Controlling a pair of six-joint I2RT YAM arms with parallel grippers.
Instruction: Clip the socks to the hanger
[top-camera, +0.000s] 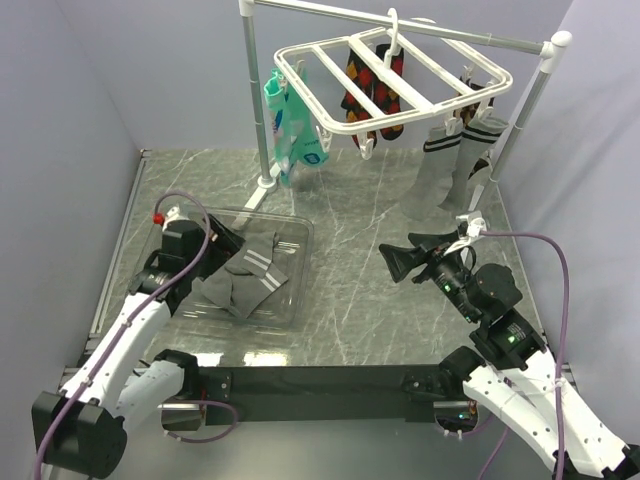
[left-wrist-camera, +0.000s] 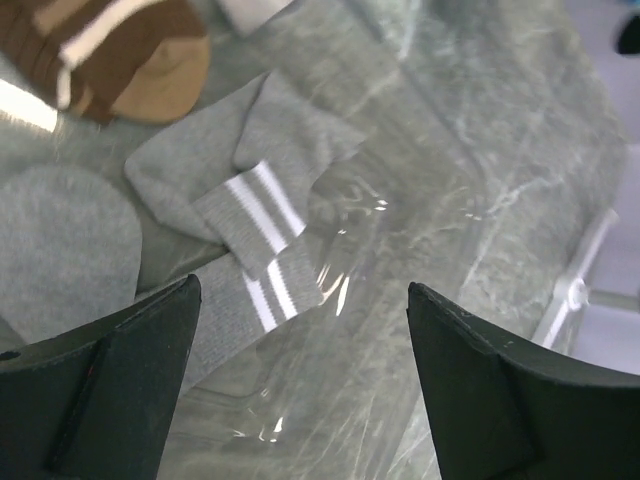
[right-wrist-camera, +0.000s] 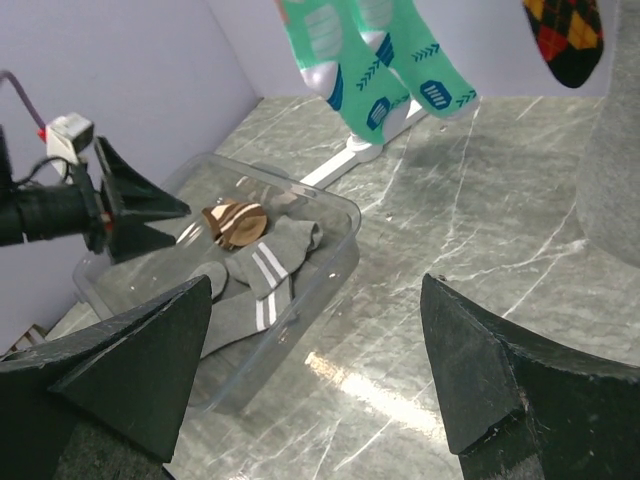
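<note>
The white clip hanger (top-camera: 400, 80) hangs from a metal rail, tilted. Green socks (top-camera: 291, 125), dark argyle socks (top-camera: 385, 90) and grey striped socks (top-camera: 440, 160) dangle from it. In the clear bin, grey socks with white stripes (left-wrist-camera: 255, 215) lie crumpled, and a brown striped sock (left-wrist-camera: 150, 55) lies beside them. Over the bin stands my left gripper (top-camera: 228, 240), open, nothing between its fingers; in the left wrist view the grey socks show below it. My right gripper (top-camera: 392, 262) is open and empty over the bare table, right of the bin and below the hanger.
The clear bin (top-camera: 303, 265) has raised walls. A rail post (top-camera: 256, 95) stands behind it, with a white foot on the table. The marble table (top-camera: 350, 300) is bare between the bin and my right arm.
</note>
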